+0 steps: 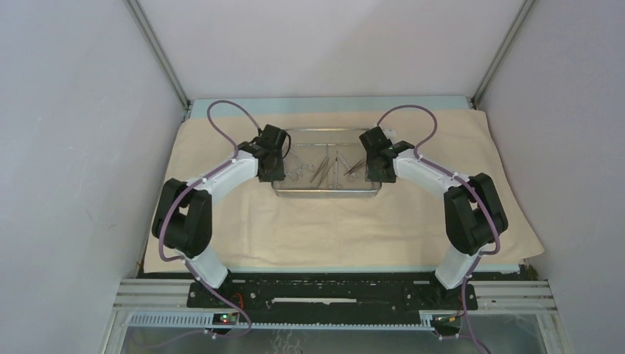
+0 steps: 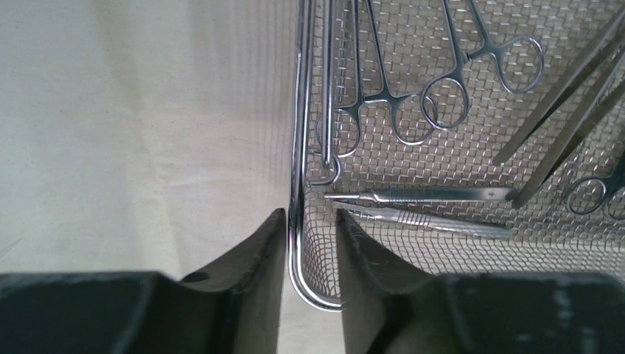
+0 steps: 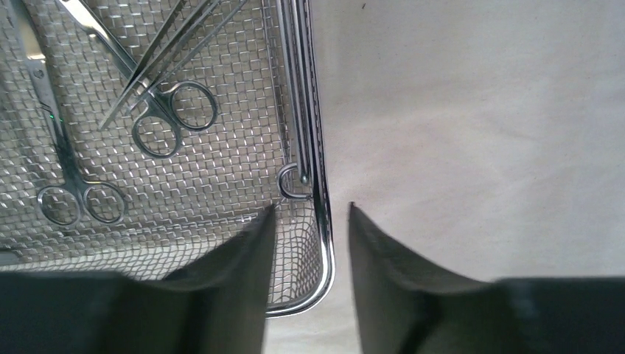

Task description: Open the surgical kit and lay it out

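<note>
A metal mesh tray point(image 1: 324, 192) lies on the beige cloth, holding several instruments. At its left side my left gripper is part open, its fingers on either side of the tray's rim point(image 2: 298, 155) with gaps showing. My right gripper likewise stands part open around the right rim point(image 3: 321, 221). In the left wrist view lie ring-handled clamps point(image 2: 357, 96), slim handles point(image 2: 435, 194) and tweezers point(image 2: 567, 96). The right wrist view shows two pairs of scissors point(image 3: 68, 162) and tweezers point(image 3: 166, 55). A folded wire handle point(image 3: 298, 110) lies along the rim.
Bare cloth point(image 1: 332, 232) spreads in front of the tray and to both sides. A pale blue strip point(image 1: 324, 104) borders the cloth at the back, before the white rear wall point(image 1: 332, 44).
</note>
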